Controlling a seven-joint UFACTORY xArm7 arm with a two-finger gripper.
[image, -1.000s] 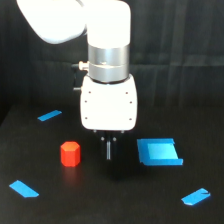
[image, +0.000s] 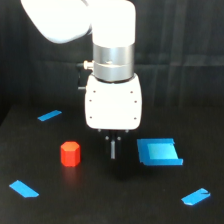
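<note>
A red block (image: 70, 154) stands on the dark table, left of my gripper (image: 113, 150). The white hand hangs over the middle of the table with its dark fingers pointing down. Clear space separates them from the block. The fingers are dark against a dark background, so how far apart they stand does not show. On the right lies a light-blue square (image: 161, 152) with a darker blue taped border along its left and top sides.
Blue tape strips mark the table at the back left (image: 50, 115), the front left (image: 24, 189) and the front right (image: 196, 197). A dark curtain (image: 180, 60) hangs behind. Table between block and square looks clear.
My hand has shifted slightly to the right. The red block and the blue square have stayed where they were.
</note>
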